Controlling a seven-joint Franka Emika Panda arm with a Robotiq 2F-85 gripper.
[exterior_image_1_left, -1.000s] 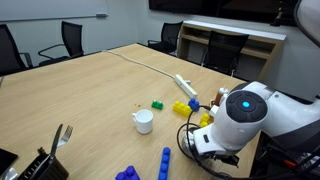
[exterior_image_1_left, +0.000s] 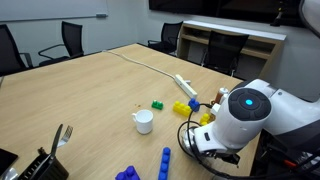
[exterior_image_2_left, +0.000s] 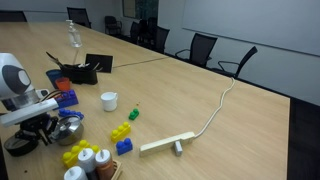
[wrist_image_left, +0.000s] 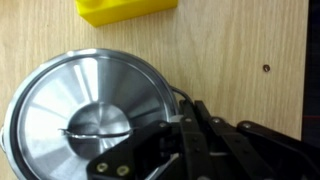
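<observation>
A round silver pot (wrist_image_left: 100, 75) fills the left of the wrist view, with a thin metal bar lying across its middle. My gripper is at the pot's right rim, its dark fingers closed at the wire side handle (wrist_image_left: 178, 93). The fingers partly cover where they meet the handle. In the second exterior view the same pot (exterior_image_2_left: 69, 129) stands on the table beside my gripper (exterior_image_2_left: 46, 133). The arm hides most of the pot in the first exterior view.
Yellow blocks (wrist_image_left: 120, 8) lie close to the pot. A white mug (exterior_image_1_left: 143, 121), a blue bar (exterior_image_1_left: 165, 163) and a green block (exterior_image_2_left: 134, 114) are nearby. Several bottles (exterior_image_2_left: 87, 160) stand at the front. A roll of black tape (exterior_image_2_left: 20, 141) sits beside the gripper. The far table is mostly clear.
The arm has shifted very slightly near the pot. The other objects on the table have not moved.
</observation>
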